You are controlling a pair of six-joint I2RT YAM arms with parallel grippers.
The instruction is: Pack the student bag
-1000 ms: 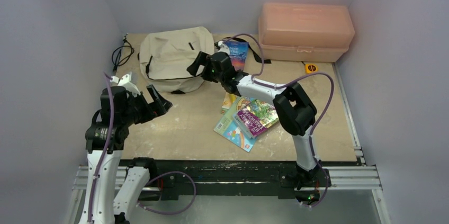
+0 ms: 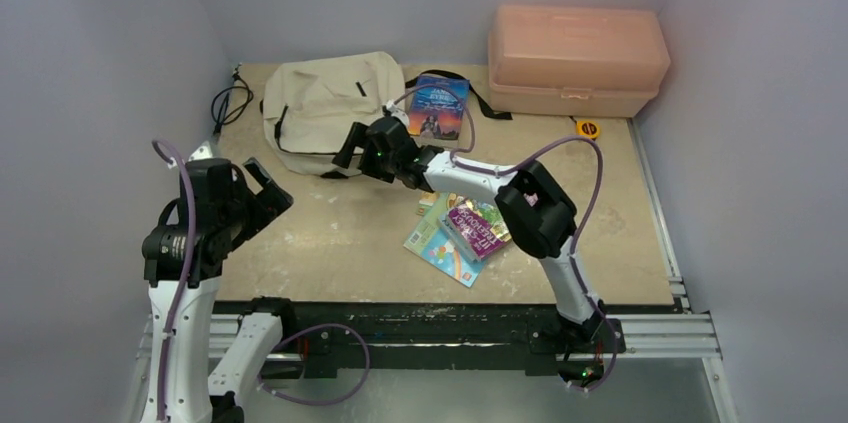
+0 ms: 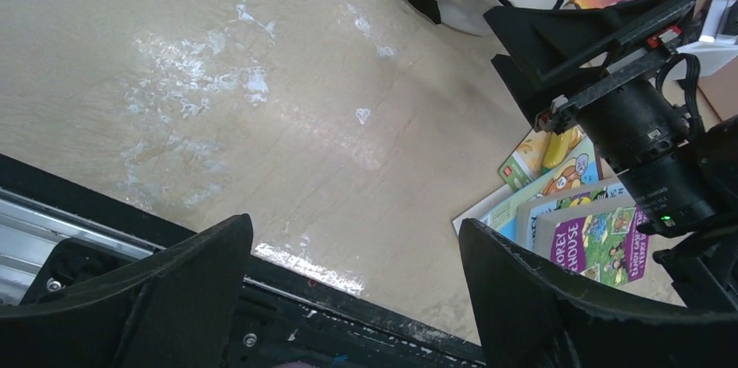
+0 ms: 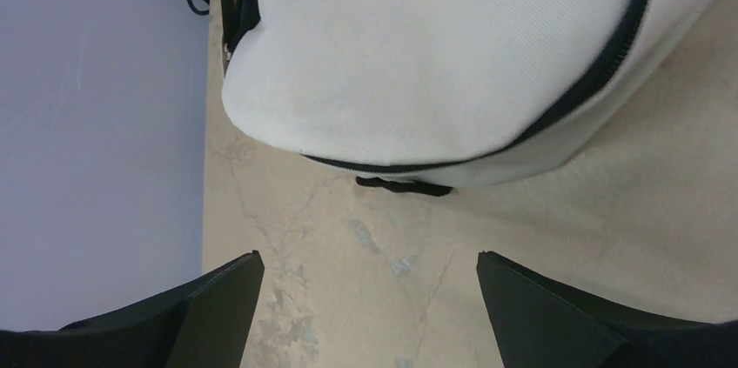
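Observation:
A cream backpack (image 2: 325,93) with black zips lies at the back left; in the right wrist view its zipped front edge (image 4: 435,72) fills the upper part. My right gripper (image 2: 357,151) hangs open at the bag's front edge, nothing between its fingers. My left gripper (image 2: 262,183) is open over the left of the table. A Jane Eyre book (image 2: 437,103) lies right of the bag. A stack of colourful books (image 2: 475,233) lies at front centre, partly under my right arm.
A pink box (image 2: 578,53) stands at the back right, with a yellow tape measure (image 2: 588,130) in front. A black cable (image 2: 225,103) lies at the left edge. The front left of the table is clear.
Both arms have moved leftward; my right gripper has also come down toward the front edge of the backpack, and my left has drawn back slightly.

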